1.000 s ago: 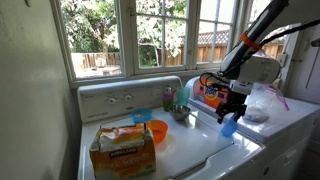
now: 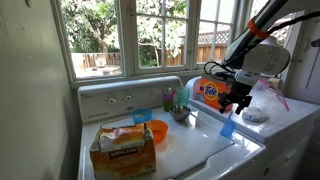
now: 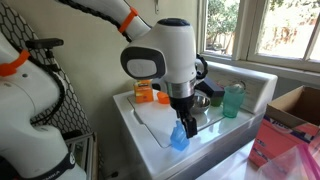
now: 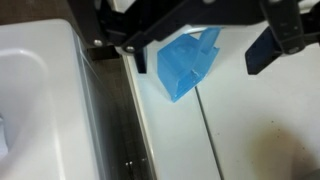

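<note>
A translucent blue plastic container point(image 4: 183, 68), perhaps a scoop or cup, stands near the front edge of the white appliance top. In the wrist view it shows between the dark fingers of my gripper, which is open. Exterior view 1 has the blue container point(image 2: 228, 128) just under the gripper point(image 2: 232, 110). From the other side, the gripper point(image 3: 187, 120) hangs right over the blue container point(image 3: 179, 137). Whether a finger touches it, I cannot tell.
On the left appliance are a Kirkland bag point(image 2: 123, 150), an orange bowl point(image 2: 157, 130), a blue bowl point(image 2: 142, 116) and a metal bowl point(image 2: 180, 112). An orange Tide container point(image 2: 211, 93) stands behind the gripper. A cardboard box point(image 3: 285, 125) is at the right.
My gripper has risen a little and shifted slightly right, away from the blue container. The container stays in about the same place.
</note>
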